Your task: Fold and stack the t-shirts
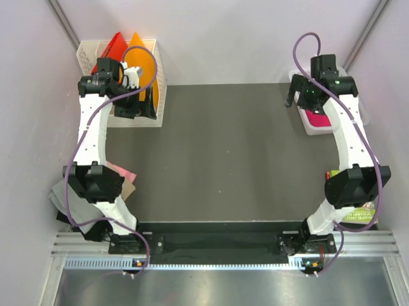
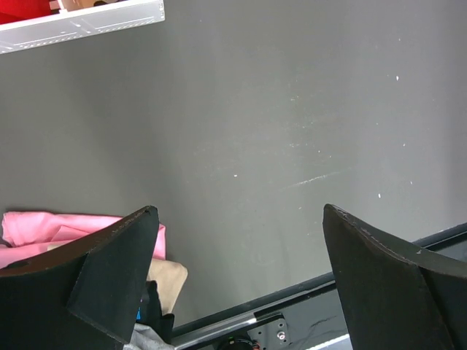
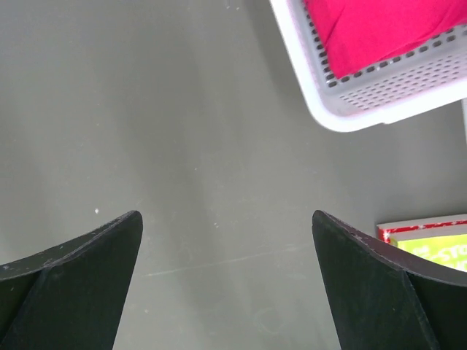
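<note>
In the right wrist view a red cloth [image 3: 379, 33], perhaps a shirt, lies in a white basket [image 3: 343, 120]; the top view shows this basket [image 1: 316, 131] partly under my right arm. My right gripper is open and empty above the table, its tips toward the basket's left side. Above the left crate hangs my left gripper, also open with nothing between its fingers. Pink cloth [image 2: 62, 227] shows at the lower left of the left wrist view, beside a grey cloth [image 1: 80, 207] in the top view. No shirt lies on the mid-table.
A white crate [image 1: 163, 105] at the back left holds red and orange items. Books or boxes [image 1: 361, 215] lie at the front right. The grey table [image 1: 220, 153] is bare in the middle, with walls at both sides.
</note>
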